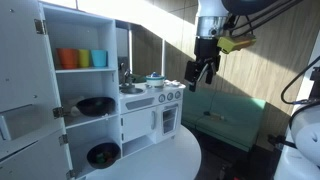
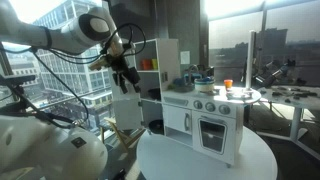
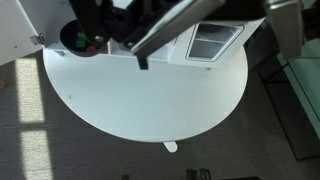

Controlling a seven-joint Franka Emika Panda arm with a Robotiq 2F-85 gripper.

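My black gripper (image 1: 203, 74) hangs in the air in front of a white toy kitchen (image 1: 136, 124), well above the round white table. In the second exterior view the gripper (image 2: 128, 78) is left of the kitchen, apart from every object. Its fingers are small and dark here, and whether they are apart or together is unclear. Nothing held shows. On the kitchen's upper shelf stand an orange cup, a yellow cup and a teal cup (image 1: 100, 58). A black pan (image 1: 96, 106) rests on the shelf below, and a dark bowl (image 1: 102, 154) lower down.
A blue-lidded pot (image 1: 155, 80) stands on the stovetop. An orange cup (image 2: 228, 84) is at the counter's right end. The cabinet door (image 1: 25, 85) swings open at left. The round table (image 3: 150, 100) is bare in front.
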